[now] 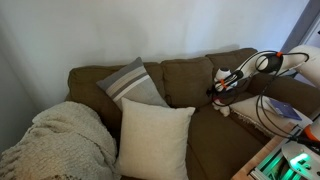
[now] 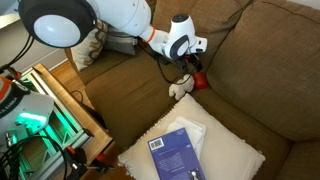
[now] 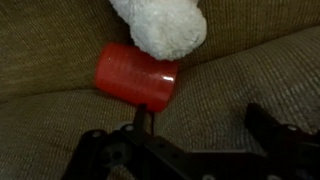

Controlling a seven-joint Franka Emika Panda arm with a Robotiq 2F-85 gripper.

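Note:
A shiny red cylinder-like object point(image 3: 137, 76) lies on the brown sofa, against a white fluffy toy point(image 3: 168, 28) in the wrist view. Exterior view 2 has the red object point(image 2: 201, 80) just right of the white toy point(image 2: 182, 87), near the foot of the backrest. My gripper is open, its dark fingers spread wide over the seat fabric. One finger shows close to the lower edge of the red object; only cloth appears between the fingers. From exterior view 1, the gripper point(image 1: 216, 92) is small and partly dark against the sofa, above the white toy point(image 1: 223, 109).
A pale pillow point(image 2: 235, 150) bears a blue book point(image 2: 176, 157) on the seat. Cream point(image 1: 152, 140) and striped point(image 1: 130, 84) pillows lean on the backrest farther left. The sofa backrest point(image 2: 262, 50) rises close behind the gripper. Bare seat point(image 1: 215, 145) lies in front.

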